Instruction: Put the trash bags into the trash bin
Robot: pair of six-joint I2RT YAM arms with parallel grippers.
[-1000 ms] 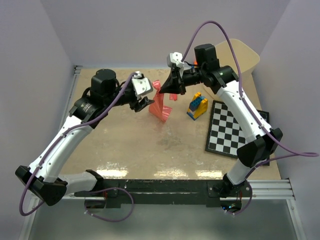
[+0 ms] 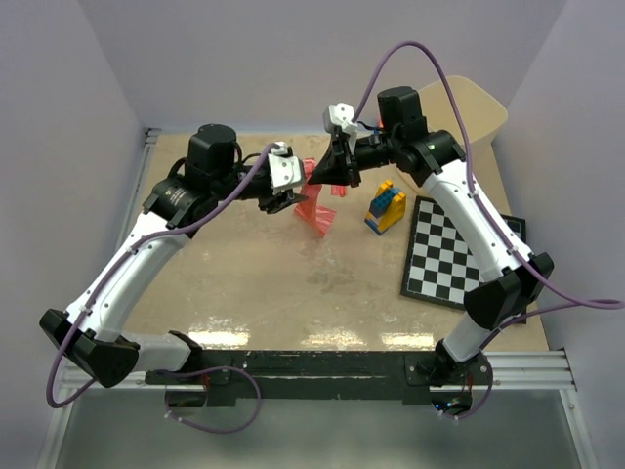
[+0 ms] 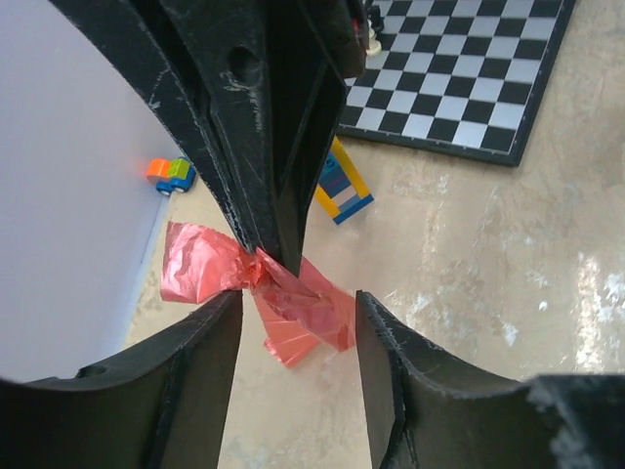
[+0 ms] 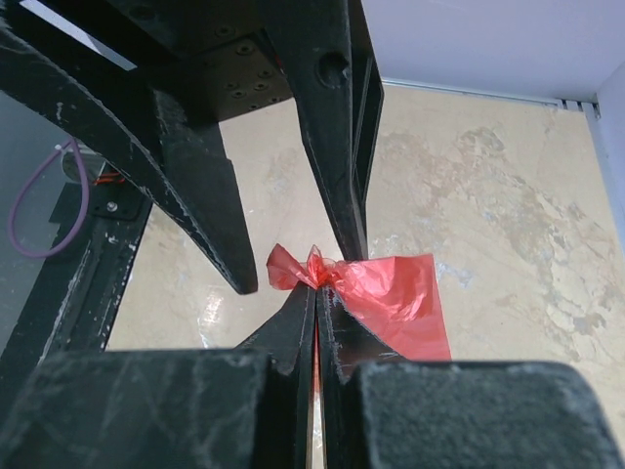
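Note:
A red plastic bag (image 2: 314, 213) hangs mid-table from my right gripper, which is shut on its knotted top. My left gripper is open around that same bag (image 3: 205, 264), with its fingertips close beside the bag just below the right gripper's black fingers. In the right wrist view the bag (image 4: 391, 298) spreads to the right of the shut tips, and the left gripper's fingers come down from above on either side. More red plastic (image 2: 338, 189) lies behind, partly hidden by the right arm.
A beige bin (image 2: 469, 103) stands at the back right, partly behind the right arm. A yellow and blue toy (image 2: 387, 207) and a checkered board (image 2: 430, 264) lie to the right. The table's left and front are clear.
My left gripper has moved slightly up and to the right in the top view, closer to the bag. The right gripper has stayed nearly still.

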